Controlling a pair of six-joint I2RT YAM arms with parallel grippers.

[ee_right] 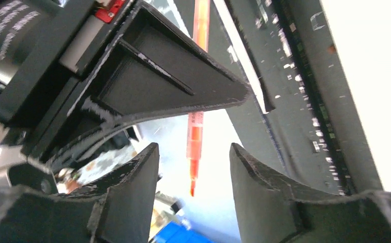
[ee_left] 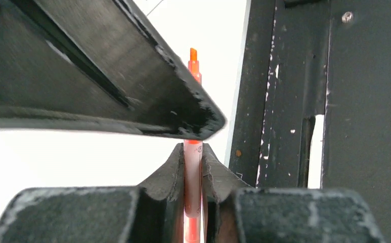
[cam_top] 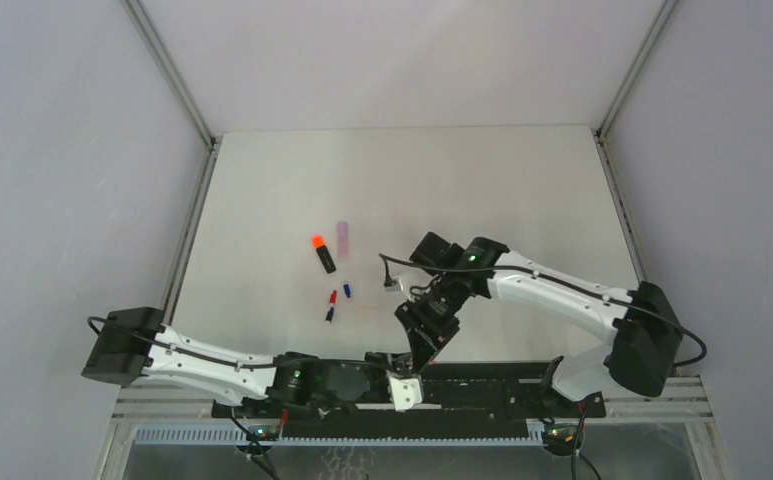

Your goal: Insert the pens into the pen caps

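A slim pink-and-orange pen (ee_left: 192,177) is clamped in my left gripper, whose fingers shut on its barrel. Its narrow orange tip is bare. In the right wrist view the same pen (ee_right: 195,132) points down into the gap of my right gripper; that gripper stands part open and its fingers (ee_right: 143,195) do not touch the pen. One dark finger crosses in front of the pen in each wrist view. Seen from above, both grippers meet at the front edge of the table. On the table lie a small blue cap (cam_top: 347,290) and a red-and-blue pen (cam_top: 331,306).
Farther back are an orange-and-black marker (cam_top: 323,254) and a translucent pink-purple piece (cam_top: 343,240). A dark strip (cam_top: 482,398) runs along the front beneath the grippers. The rear and right of the white table (cam_top: 412,170) are clear.
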